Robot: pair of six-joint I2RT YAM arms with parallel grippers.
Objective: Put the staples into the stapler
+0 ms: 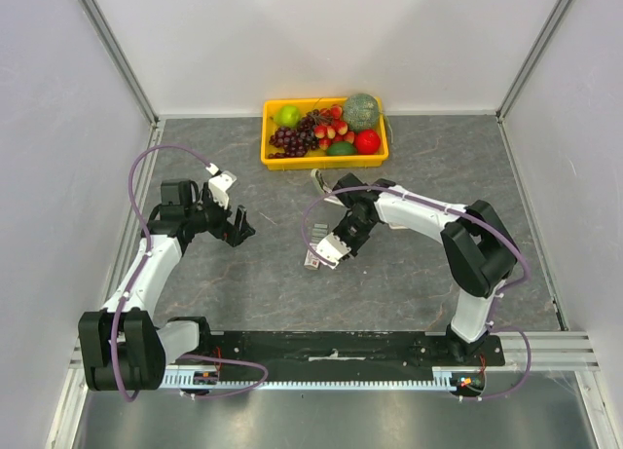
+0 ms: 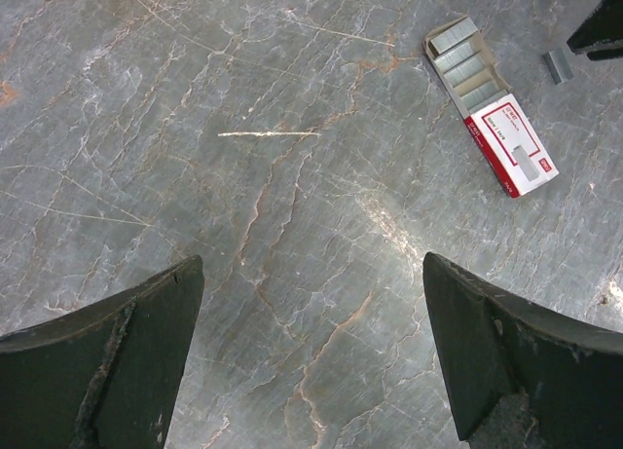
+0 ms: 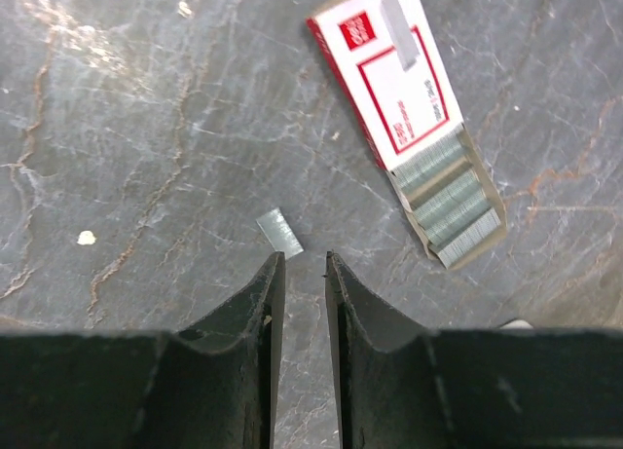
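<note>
An open white-and-red staple box (image 2: 511, 147) lies on the grey table, strips of staples (image 3: 448, 201) in its open end. A loose staple strip (image 3: 279, 232) lies beside it, just beyond the fingertips of my right gripper, which is part open with nothing visible between its fingers. My left gripper is open and empty, over bare table at the left. In the top view a stapler (image 1: 321, 183) lies behind the right arm, mostly hidden.
A yellow fruit basket (image 1: 274, 162) stands at the back. A pale flat object (image 1: 414, 231) is partly hidden under the right arm. The left front of the table is clear.
</note>
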